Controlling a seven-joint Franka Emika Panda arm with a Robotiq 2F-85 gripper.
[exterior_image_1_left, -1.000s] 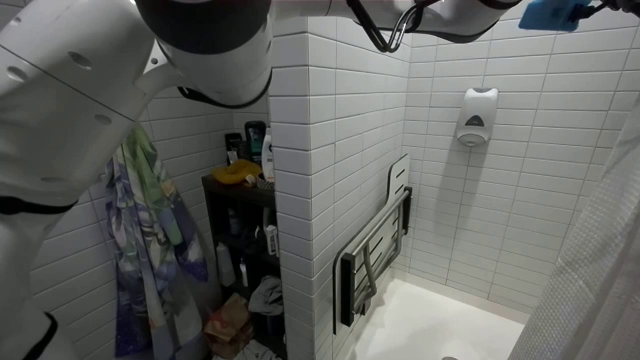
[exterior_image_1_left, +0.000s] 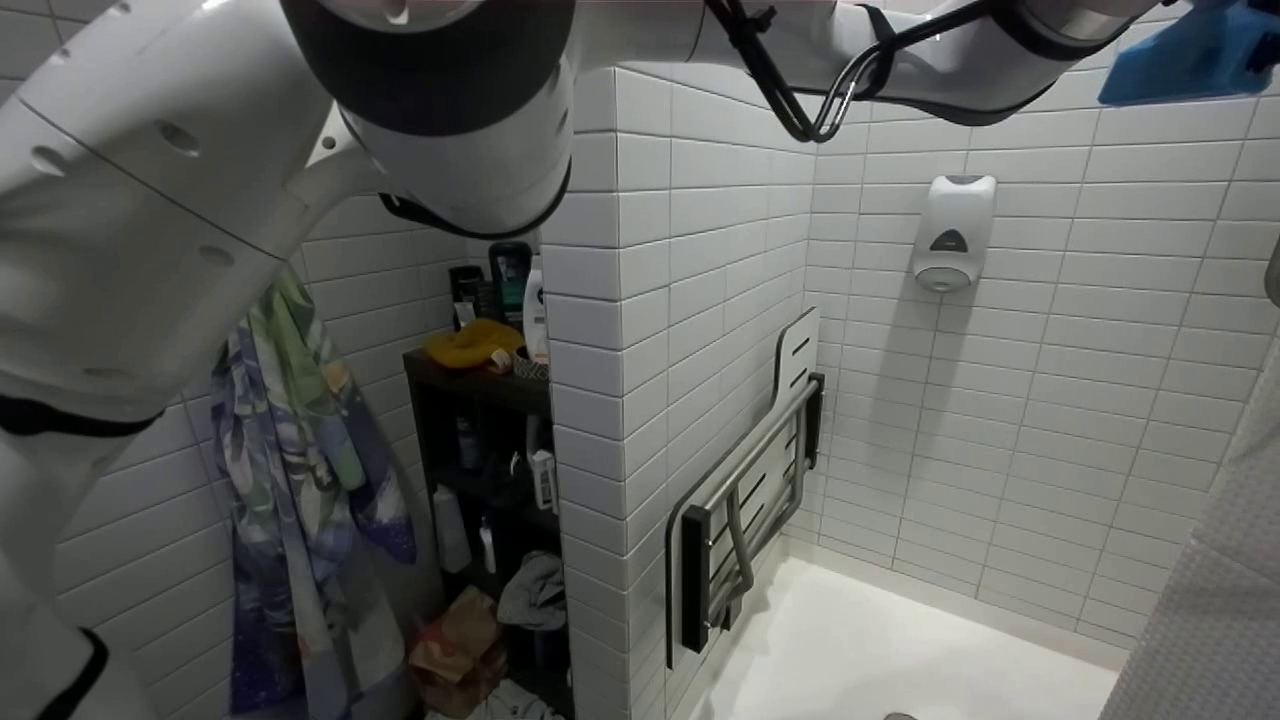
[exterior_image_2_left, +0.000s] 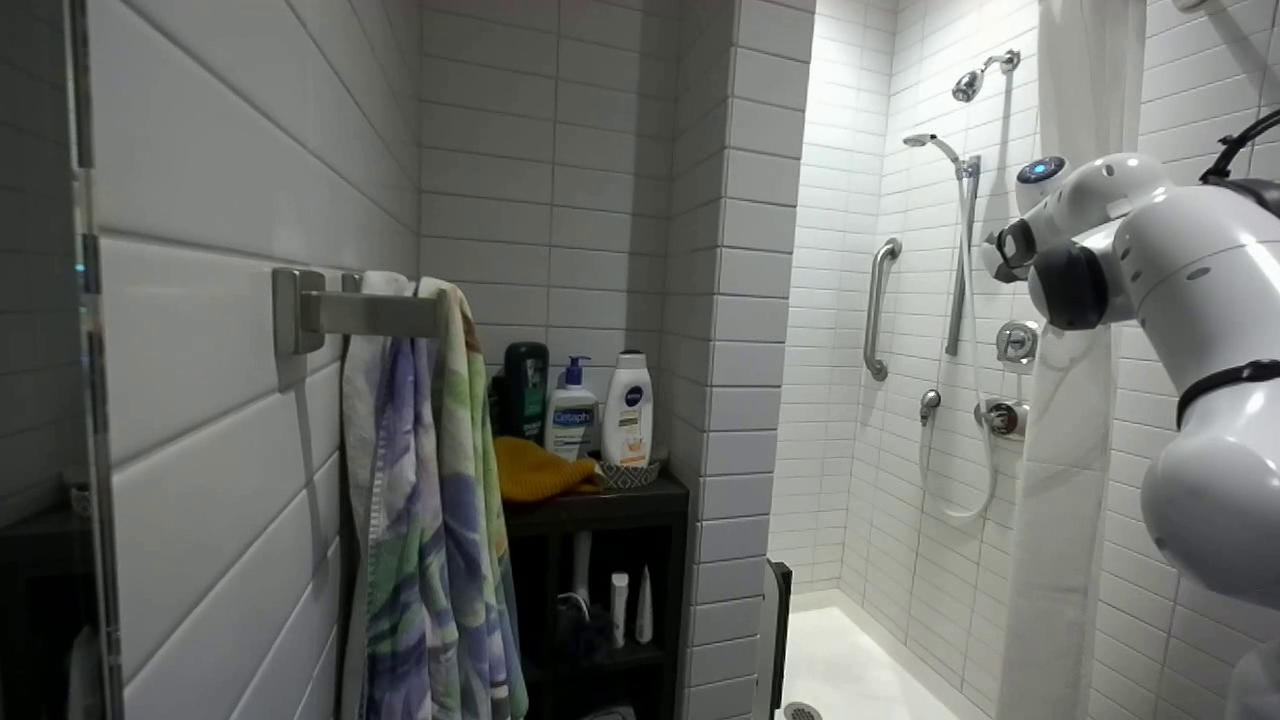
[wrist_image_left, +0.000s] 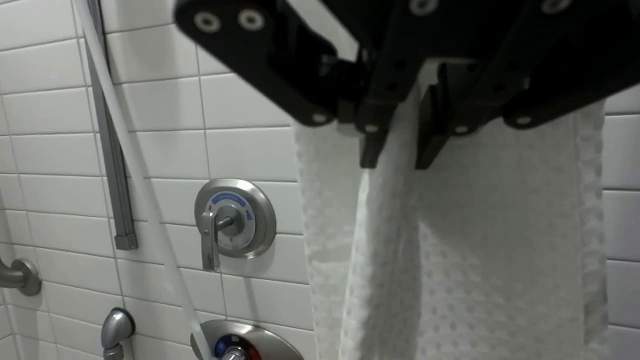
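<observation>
My gripper reaches down from the top of the wrist view, its two dark fingers (wrist_image_left: 430, 135) apart. A raised fold of the white, dimpled shower curtain (wrist_image_left: 504, 240) runs between them. The gap looks wider than the fold at the left fingertip's side, and whether either finger touches the cloth is unclear. In exterior view 1 the curtain (exterior_image_1_left: 1224, 612) fills the lower right edge. Exterior view 2 has the curtain (exterior_image_2_left: 1068, 504) hanging behind the arm (exterior_image_2_left: 1200, 276); the fingers cannot be made out there.
Left of the curtain are a shower valve handle (wrist_image_left: 210, 240), a slide bar (wrist_image_left: 114, 162) and a pale hose (wrist_image_left: 141, 174). A folded shower seat (exterior_image_1_left: 756, 480) is mounted on the partition wall. A soap dispenser (exterior_image_1_left: 955, 234) hangs on the back wall. The shower floor (exterior_image_1_left: 840, 648) is clear.
In exterior view 1 the arm and its blue part have shifted right and slightly down. The curtain's visible edge has also moved right, uncovering more of the tiled wall and shower floor.
</observation>
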